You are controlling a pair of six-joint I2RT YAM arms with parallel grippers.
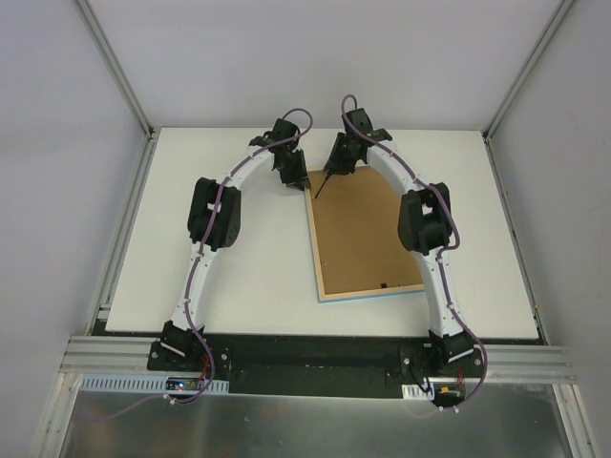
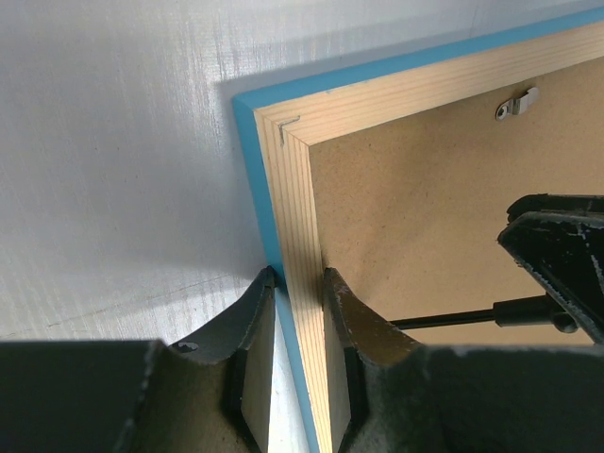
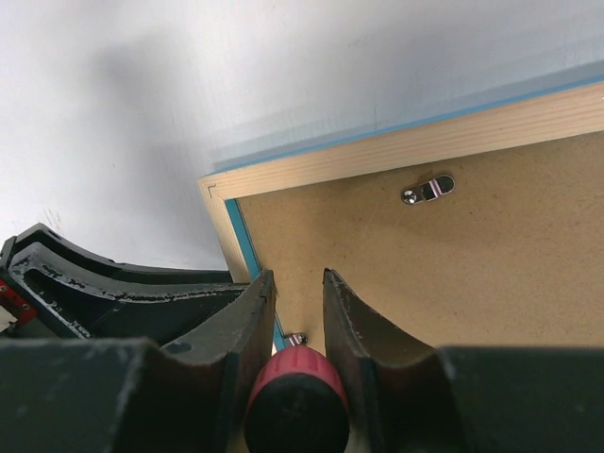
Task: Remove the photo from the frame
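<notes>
The picture frame [image 1: 313, 239] lies face down, its pale wooden border edged in blue around a brown backing board [image 1: 368, 234]. No photo shows. My left gripper is shut on the frame's left side near the far corner, one finger on each side of the wood. Within my right gripper is a dark tool with a red-banded end [image 3: 297, 368], its thin black shaft [image 2: 444, 320] slanting over the board towards the left side. The shaft's tip is hidden in both wrist views. One metal clip [image 3: 296, 339] shows just beyond the tool's end.
A second metal clip [image 3: 427, 189] sits along the far side of the board, and a dark one [image 1: 384, 285] near the front side. Both grippers are close together at the far left corner. The white table [image 1: 162, 277] is bare left of the frame.
</notes>
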